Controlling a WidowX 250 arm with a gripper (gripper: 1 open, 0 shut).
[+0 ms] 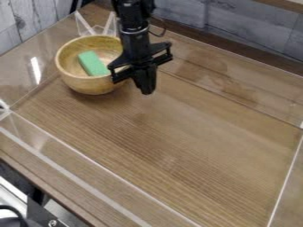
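A yellow bowl (73, 75) stands at the upper left with a green block (91, 65) inside it. My black gripper (130, 78) is just right of the bowl, near its rim; whether it touches the bowl I cannot tell. The small, dark fingers do not show clearly whether they are open or shut.
The wooden table (178, 160) is clear to the right and in front. A white object lies at the left edge and dark cables show at the bottom left corner.
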